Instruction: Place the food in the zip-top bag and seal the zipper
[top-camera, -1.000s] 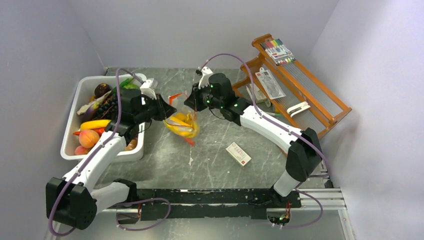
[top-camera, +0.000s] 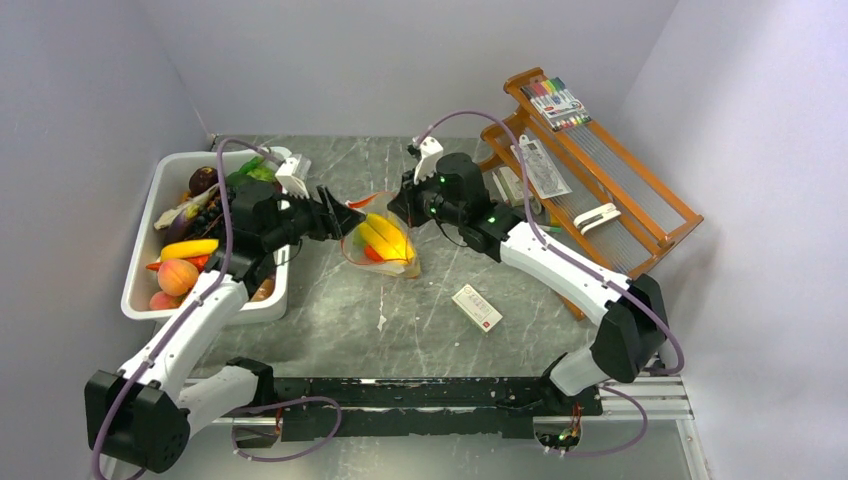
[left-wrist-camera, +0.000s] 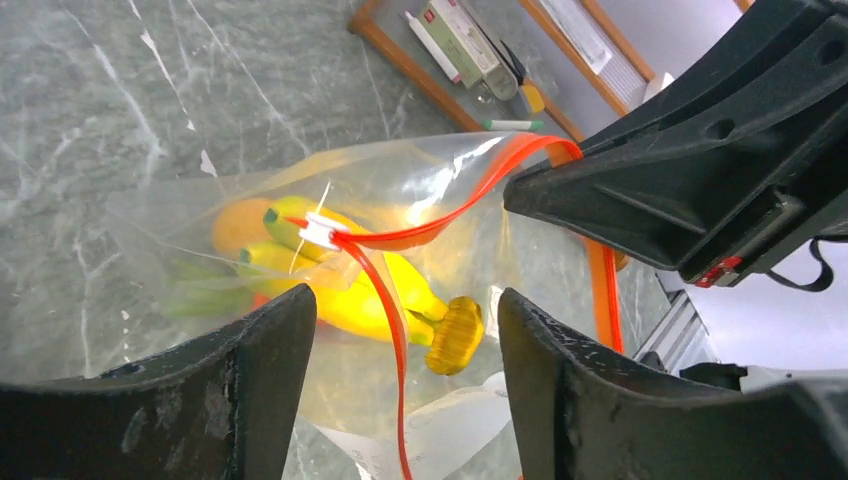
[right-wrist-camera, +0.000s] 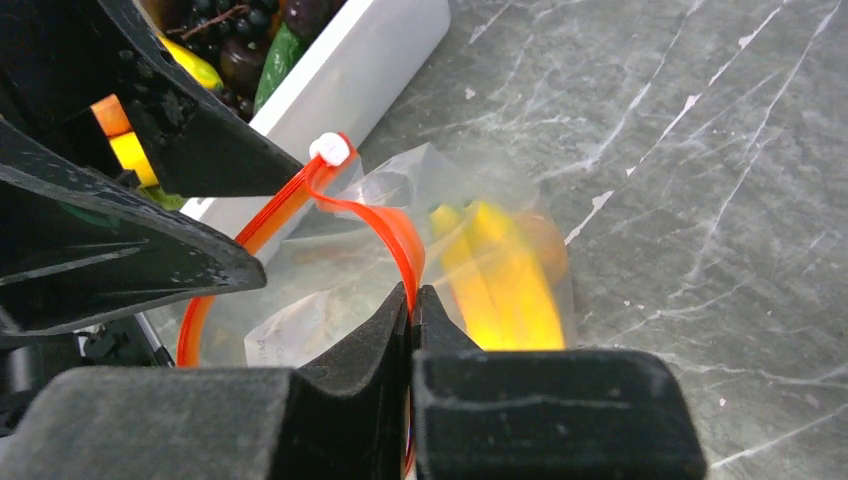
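Note:
The clear zip top bag (top-camera: 402, 268) with its orange-red rim hangs between my two arms, mouth gaping. Through the plastic show yellow food like bananas (left-wrist-camera: 350, 305), a round orange item (left-wrist-camera: 240, 228) and something green low in the bag. My right gripper is shut on the bag's orange rim. Across from it, my left gripper stands part open, fingers (left-wrist-camera: 275, 350) well apart, the rim passing through the gap untouched as far as I can see. A white zipper slider (right-wrist-camera: 331, 149) sits at the rim's corner, just beyond the left fingertips.
At left stands a white bin (top-camera: 140, 262) full of fruit and vegetables. A small white box (top-camera: 477, 307) lies front right of the bag. The wooden rack (top-camera: 640, 225) with markers fills the back right. Bare grey table lies in front of the bag.
The bag and my right gripper have shifted right over the last second.

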